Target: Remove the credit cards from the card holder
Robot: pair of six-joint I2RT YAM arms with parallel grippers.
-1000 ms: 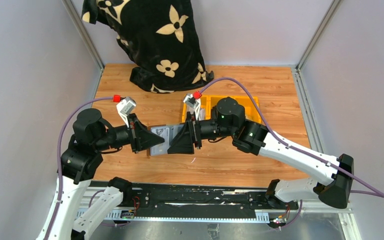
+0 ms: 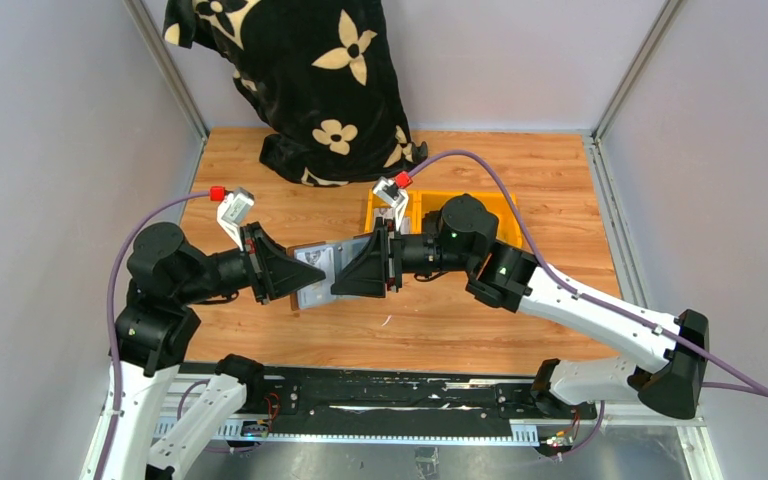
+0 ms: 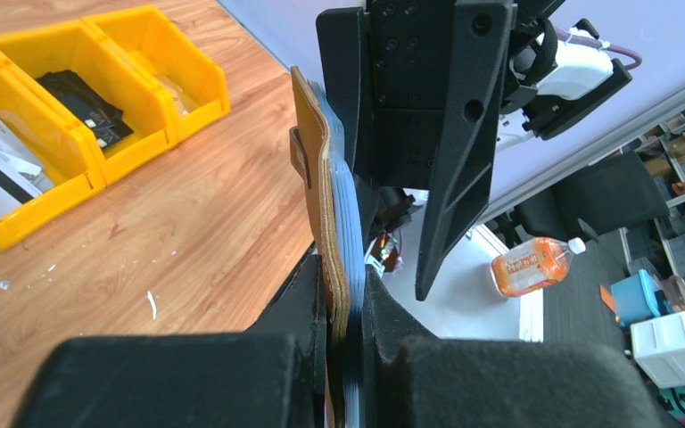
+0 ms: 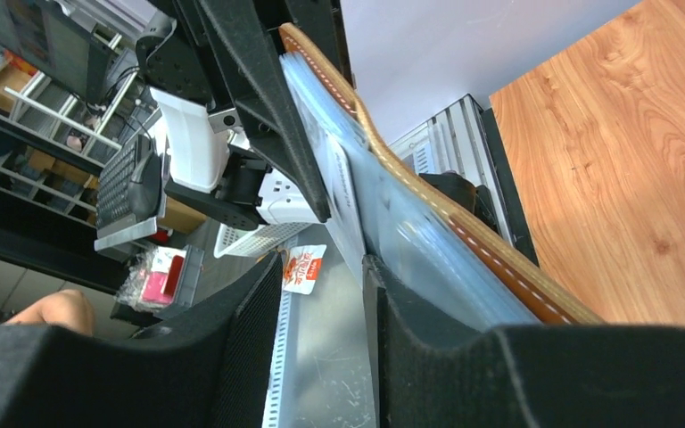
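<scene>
The card holder, brown with clear bluish sleeves (image 2: 322,268), hangs above the table between both arms. In the left wrist view it stands edge-on, its brown cover (image 3: 317,187) to the left and the sleeves (image 3: 350,241) to the right. My left gripper is shut on it. A pale card (image 4: 346,201) shows in a sleeve in the right wrist view. My right gripper stands part open on the sleeve side, one finger (image 4: 373,285) close against the sleeves. No card is visible between its fingers; contact with the sleeves cannot be made out.
A yellow bin (image 3: 89,147) with several compartments stands on the table behind the right arm; flat cards and a dark item lie in it. A black flowered cloth (image 2: 330,90) hangs at the back. The wooden table (image 2: 460,330) in front is mostly clear, with small white scraps.
My left gripper and the holder have shifted slightly to the left and toward the back. The right gripper has moved a little the same way.
</scene>
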